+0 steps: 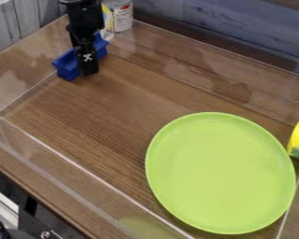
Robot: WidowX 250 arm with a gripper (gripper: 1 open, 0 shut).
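My black gripper (87, 58) is at the top left, down at a blue object (67, 65) that looks like a block or small container on the wooden table. The gripper partly covers the blue object, and I cannot tell whether the fingers are open or closed on it. A large light green plate (220, 172) lies at the lower right.
A white can with a yellow label stands against the back wall behind the gripper. A yellow object (298, 138) with green on it is at the right edge. The middle of the table (146, 89) is clear.
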